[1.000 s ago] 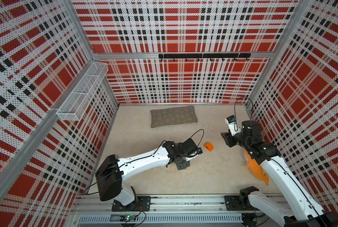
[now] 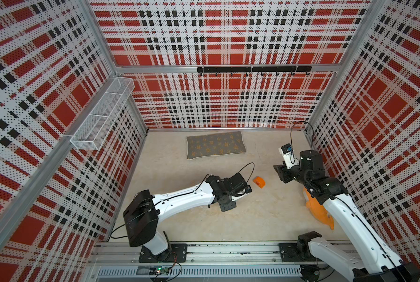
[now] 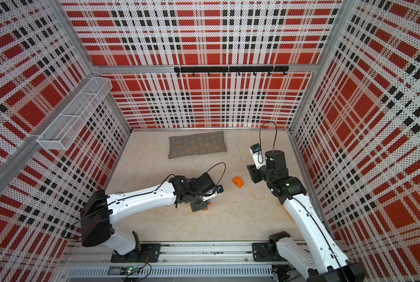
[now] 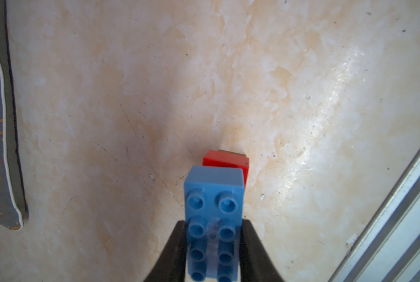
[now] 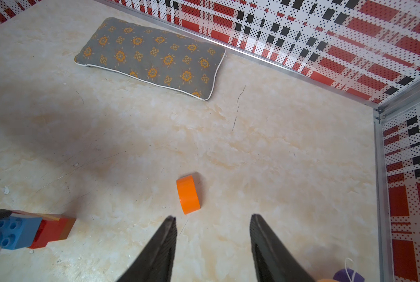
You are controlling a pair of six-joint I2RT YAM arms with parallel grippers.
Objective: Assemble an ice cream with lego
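In the left wrist view my left gripper is shut on a long blue brick (image 4: 214, 181), held low over a red brick (image 4: 226, 158) on the floor; the blue one covers much of it, so I cannot tell whether they touch. In the right wrist view both bricks show at the lower left, the red (image 5: 54, 231) behind the blue (image 5: 19, 233). An orange piece (image 5: 188, 194) lies alone in the middle of the floor. My right gripper stands open above the floor to the right, with nothing between its fingers.
A grey patterned cushion (image 5: 148, 61) lies at the back. An orange object (image 2: 319, 209) lies at the right, partly under the right arm. A wire basket (image 2: 101, 115) hangs on the left wall. The back right floor is clear.
My left arm has shifted slightly toward the right in the top left view since about a second ago. The right arm has hardly moved.
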